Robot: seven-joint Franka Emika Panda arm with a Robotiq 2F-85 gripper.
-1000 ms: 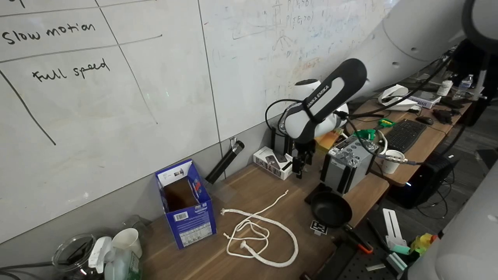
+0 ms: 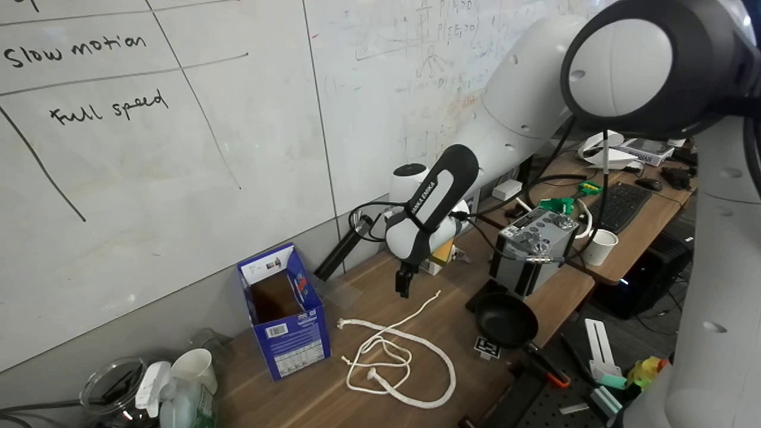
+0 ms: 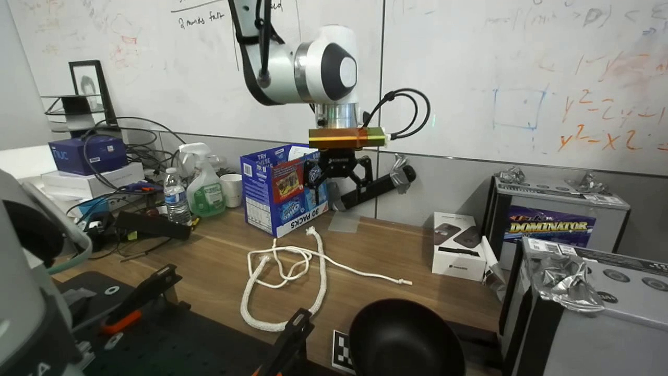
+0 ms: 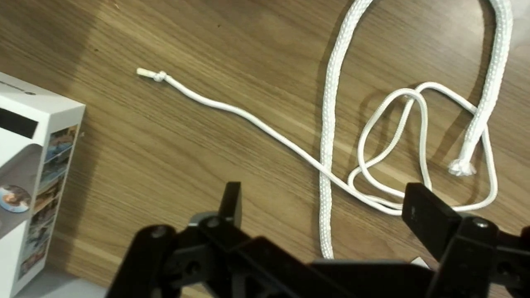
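Two white ropes lie loosely on the wooden table. The thick rope [image 2: 450, 367] curves in a wide arc with frayed ends, and the thin rope [image 4: 238, 111] is looped across it, one knotted end stretching out straight. In the wrist view both ropes pass beyond and between my fingers. My gripper [image 3: 341, 191] hangs well above the table, pointing down, with its fingers spread and nothing between them. In exterior view 1 the gripper [image 2: 403, 282] appears above and behind the thin rope's free end, clear of it.
An open blue snack box [image 2: 296, 335] stands by the whiteboard. A black pan [image 2: 505, 320] sits at the table's right, near a grey machine [image 2: 531, 257]. A white product box [image 3: 458, 266] is at the back. Bare wood [image 3: 382, 250] lies between the snack box and the white box.
In exterior view 1 my arm and gripper have moved left, away from the grey machine and towards the ropes and snack box. In exterior view 1 the arm now covers most of the white product box. The ropes lie unchanged.
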